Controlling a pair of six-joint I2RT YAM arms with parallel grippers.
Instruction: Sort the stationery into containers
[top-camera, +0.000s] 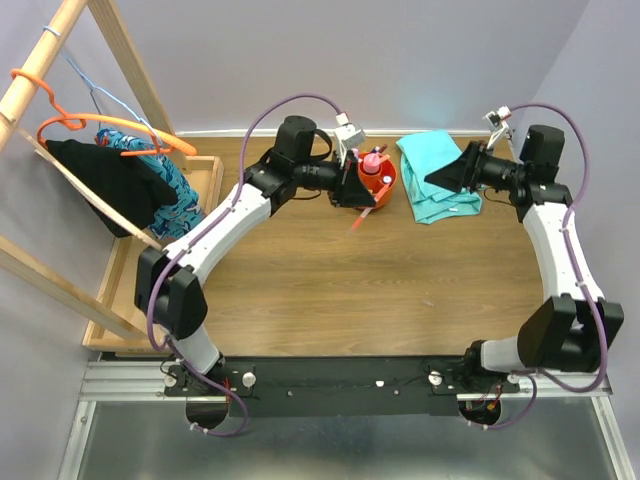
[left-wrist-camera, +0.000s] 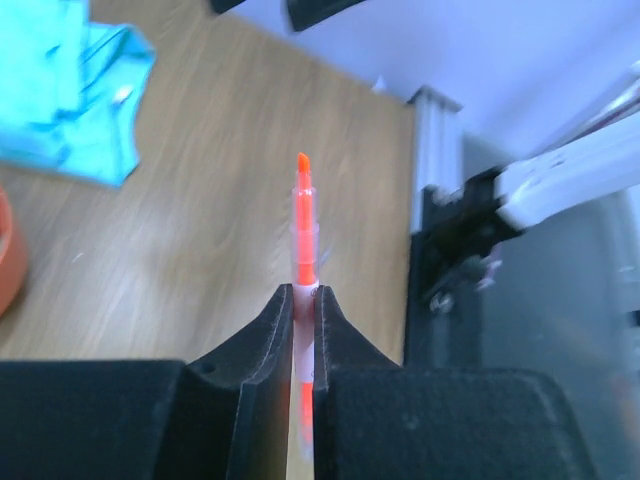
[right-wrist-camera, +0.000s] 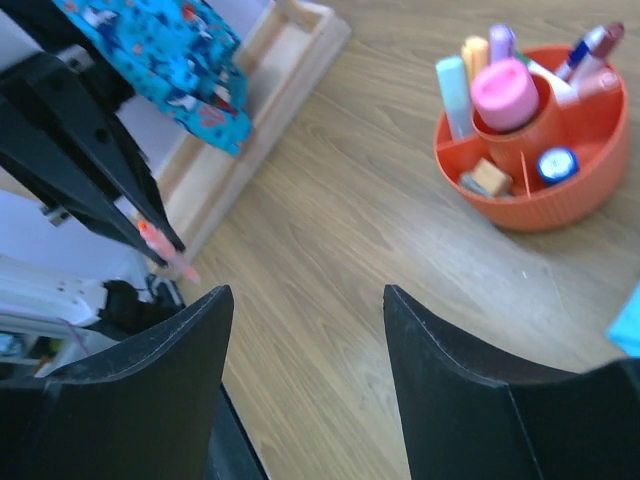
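In the left wrist view, my left gripper is shut on an orange pen (left-wrist-camera: 305, 240) with a pale middle band, its orange tip pointing away. From the top, the left gripper (top-camera: 367, 200) hangs close to the front of the round orange organizer (top-camera: 389, 192), covering part of it. The pen (top-camera: 360, 219) slants out below the fingers. Several markers and a pink-topped item (right-wrist-camera: 504, 94) stand in the organizer (right-wrist-camera: 560, 213), with an eraser-like block (right-wrist-camera: 490, 178) in one compartment. My right gripper is open and empty, raised near the folded cloth.
A folded turquoise cloth (top-camera: 440, 170) lies right of the organizer. On the left stands a wooden rack (top-camera: 130, 60) with orange hangers and clothes. A small clear piece (top-camera: 428, 302) lies on the otherwise bare front table.
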